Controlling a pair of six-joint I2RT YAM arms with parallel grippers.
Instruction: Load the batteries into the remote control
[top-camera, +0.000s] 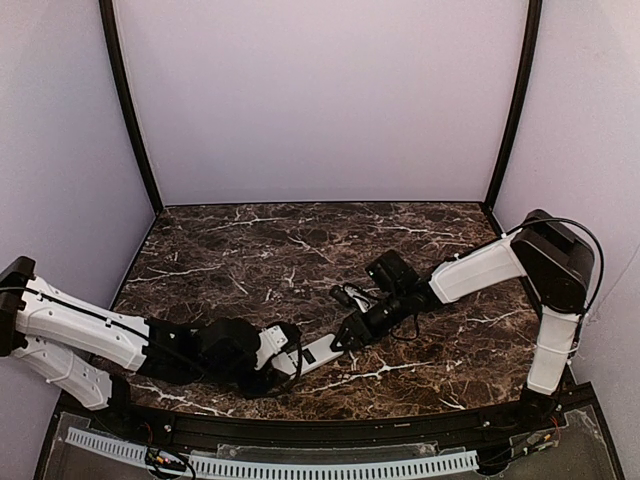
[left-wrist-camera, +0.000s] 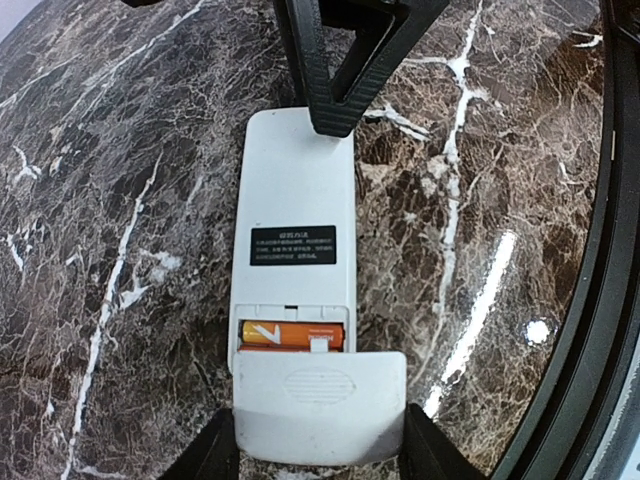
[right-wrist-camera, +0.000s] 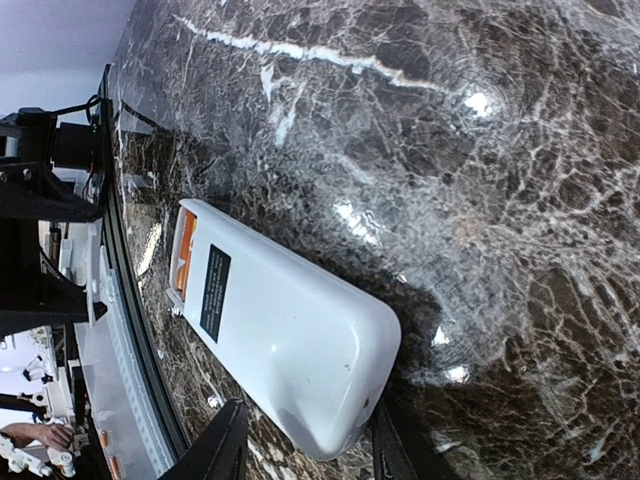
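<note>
The white remote (left-wrist-camera: 292, 180) lies back-up on the marble table, orange batteries (left-wrist-camera: 292, 334) visible in its open compartment. My left gripper is shut on the white battery cover (left-wrist-camera: 318, 400), which it holds over the near end of the compartment, partly covering it. My right gripper is at the remote's other end, its fingers straddling that rounded end close to the table; whether they press on it I cannot tell. In the top view both grippers meet over the remote (top-camera: 318, 352) near the front edge.
A dark rail (top-camera: 330, 425) runs along the table's front edge, close to the remote. The marble table (top-camera: 250, 250) is clear behind the grippers and to the sides.
</note>
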